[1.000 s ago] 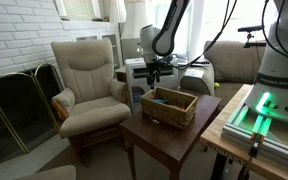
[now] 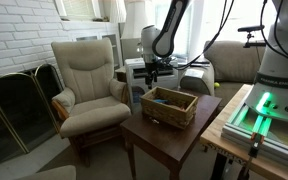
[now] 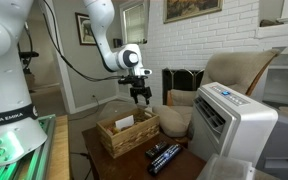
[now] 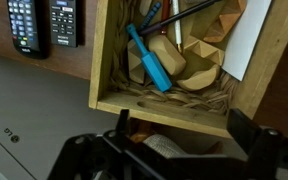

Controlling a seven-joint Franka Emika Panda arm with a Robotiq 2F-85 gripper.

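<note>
My gripper is open, its fingers (image 4: 246, 135) wide apart with nothing held between them. In the wrist view it lies over the near edge of a wooden box (image 4: 174, 113). Inside are a blue-handled tool (image 4: 152, 66), several pieces of light wood (image 4: 199, 80), a black stick (image 4: 186, 18), pens or pencils and a white flat piece (image 4: 246, 38) along one side. Exterior view 1 has the gripper (image 2: 162, 70) above and behind the box (image 2: 170, 112). The box (image 3: 132, 140) rests on a dark table in exterior view 2.
Two black remotes (image 4: 26, 28) lie on the table beside the box. A white appliance (image 3: 220, 118) stands close to the table. A beige armchair (image 2: 88, 85) is at the left in exterior view 1. Bare tabletop (image 2: 159, 138) shows in front of the box.
</note>
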